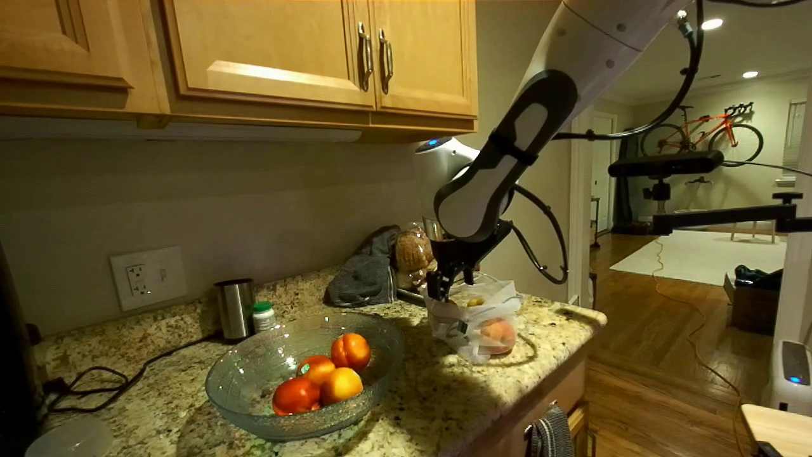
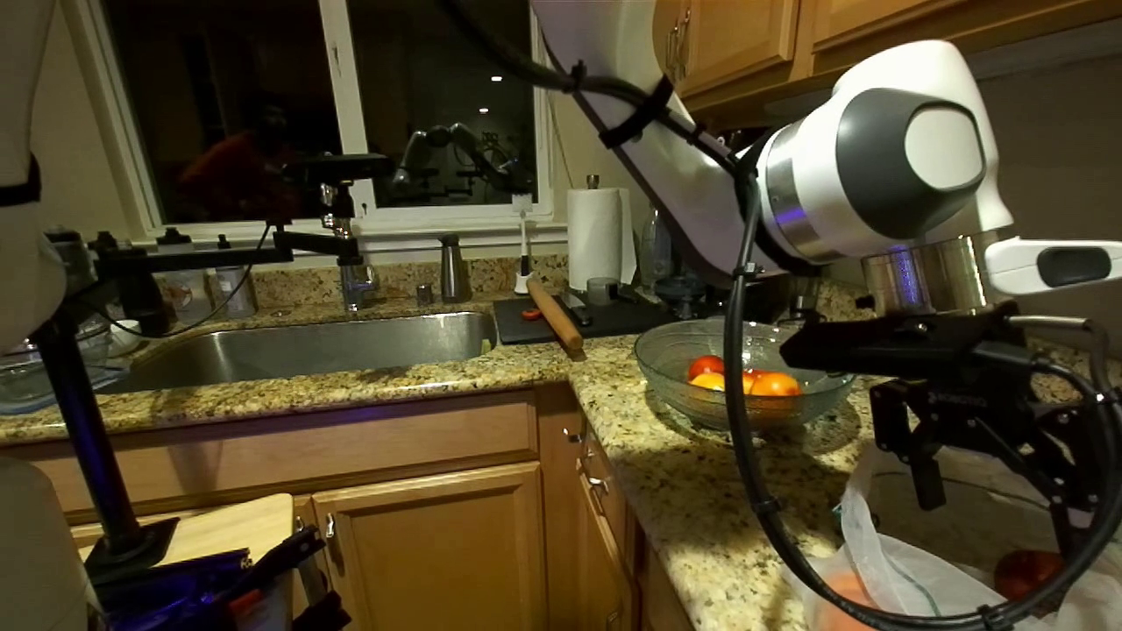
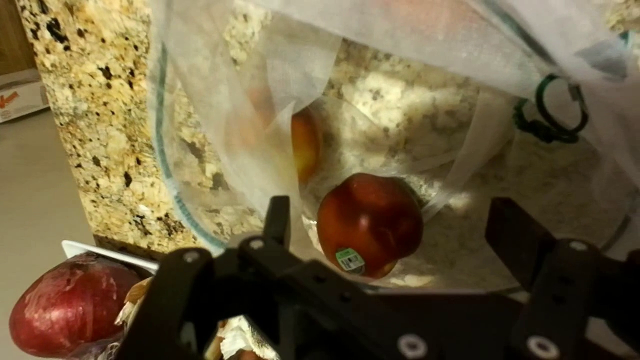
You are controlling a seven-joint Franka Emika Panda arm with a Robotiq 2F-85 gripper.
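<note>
My gripper stands open over a sheer white mesh bag [image 1: 464,324] on the counter, nothing held between its fingers. In the wrist view a dark red fruit [image 3: 369,222] with a green sticker lies inside the bag, below and between the fingertips. A second, red-yellow fruit [image 3: 304,144] shows beside it, partly behind the mesh. Through the bag's side in exterior view 1, a peach-coloured fruit [image 1: 498,336] shows. A large clear glass bowl [image 1: 228,373] to the left of the bag holds several red and orange fruits [image 1: 297,396].
Behind the bag are a grey cloth [image 1: 365,270] and bagged bread [image 1: 413,247]. A metal cup [image 1: 235,308] and a green-capped bottle [image 1: 263,316] stand behind the bowl. A red onion [image 3: 69,306] lies near the bag. Wooden cabinets [image 1: 281,53] hang above the counter.
</note>
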